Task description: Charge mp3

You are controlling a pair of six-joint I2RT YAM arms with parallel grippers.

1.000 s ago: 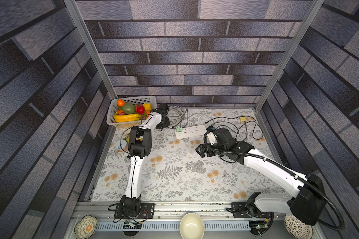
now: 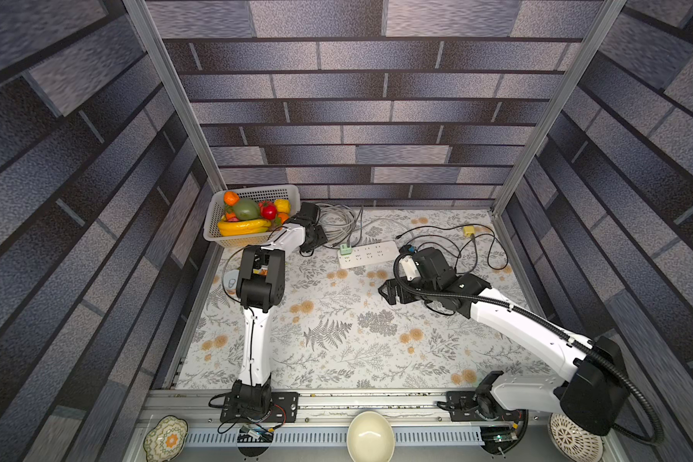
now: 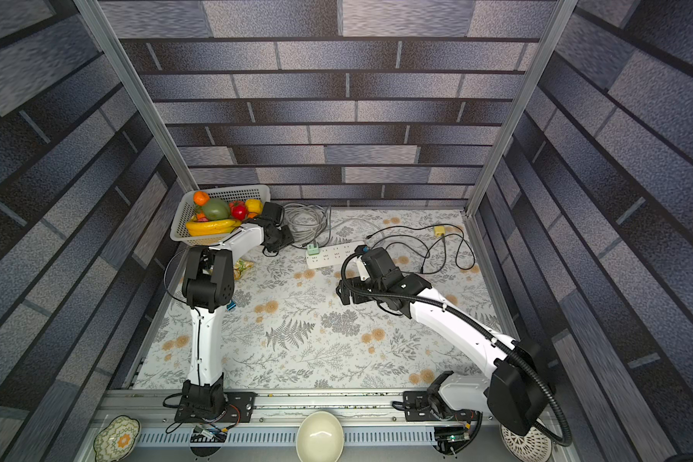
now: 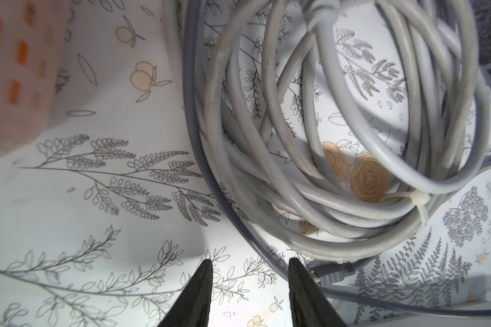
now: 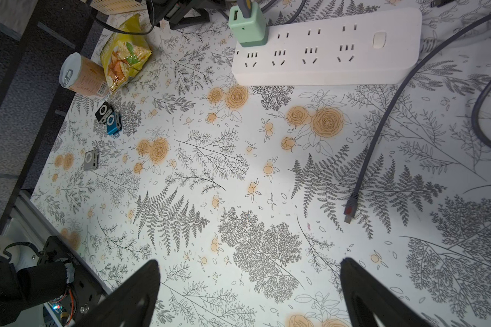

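Three small MP3 players lie at the left of the right wrist view: a black one (image 5: 103, 111), a blue one (image 5: 113, 123) touching or close to it, and a silver one (image 5: 90, 159) apart. Beside the fruit basket, my left gripper is open over the cloth. A grey cable plug (image 4: 332, 272) lies just right of its right fingertip, and nothing is held. Toward the middle of the table, my right gripper stands wide open and empty. A dark cable's plug (image 5: 350, 209) rests on the cloth beyond it. The white power strip (image 5: 327, 49) carries a green adapter (image 5: 248, 26).
The fruit basket (image 2: 214, 223) stands at the back left, against the left forearm. Coiled grey cable (image 4: 311, 201) lies right of it. A can (image 5: 84, 76) and a snack bag (image 5: 125, 54) sit at the left. Black cables and a yellow plug (image 2: 468, 230) lie back right. The front centre is clear.
My left arm has shifted slightly left, and the fruit basket has slid a little left as well. The right arm has stayed where it was.
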